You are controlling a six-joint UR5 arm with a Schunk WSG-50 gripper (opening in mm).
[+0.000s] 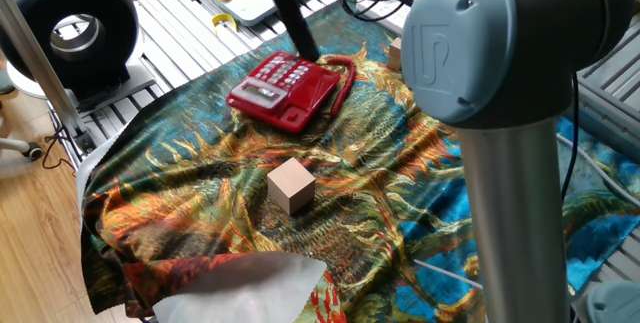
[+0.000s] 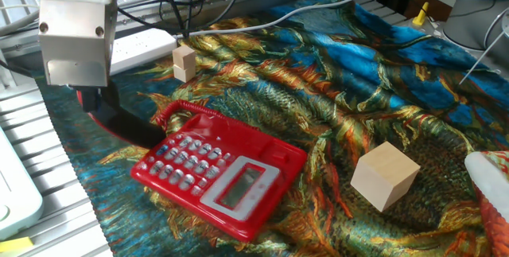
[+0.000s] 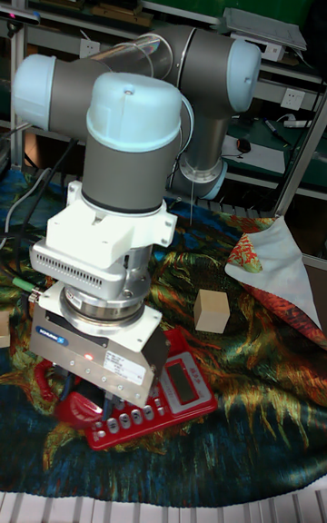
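Note:
A red telephone (image 1: 285, 93) with white keys and a small display lies on the patterned cloth. My gripper (image 2: 151, 135) points down at its far edge, where the dark handset it holds (image 2: 121, 122) reaches the phone's corner beside the keys. The coiled red cord (image 1: 346, 81) runs along that same side. In the third view the gripper body (image 3: 92, 359) covers part of the phone. The finger spacing is hard to make out.
A wooden cube (image 2: 385, 176) stands on open cloth away from the phone. Smaller wooden blocks (image 2: 184, 64) sit near a white power strip (image 2: 143, 50) and cables. A folded cloth corner (image 1: 240, 288) rises at the front. The cloth (image 1: 180, 183) is wrinkled.

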